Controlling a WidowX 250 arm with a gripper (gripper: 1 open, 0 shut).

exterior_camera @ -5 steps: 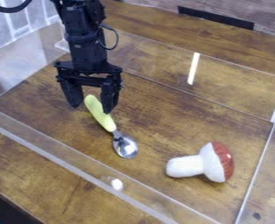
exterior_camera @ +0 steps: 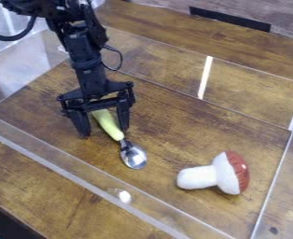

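Observation:
My black gripper point(exterior_camera: 97, 112) is low over a spoon with a pale yellow-green handle point(exterior_camera: 106, 122), its open fingers around the upper part of the handle. The spoon's metal bowl point(exterior_camera: 132, 157) lies toward the lower right, clear of the fingers. Whether the fingertips touch the handle or the wooden surface is hard to tell.
A white object with a red-capped, mushroom-like end point(exterior_camera: 214, 177) lies at the lower right. The wooden surface point(exterior_camera: 212, 112) is mostly clear, with a thin white strip point(exterior_camera: 205, 77) at the upper right.
The arm and gripper have moved down and toward the viewer, over the spoon's handle. The spoon and the white-and-red object look unmoved.

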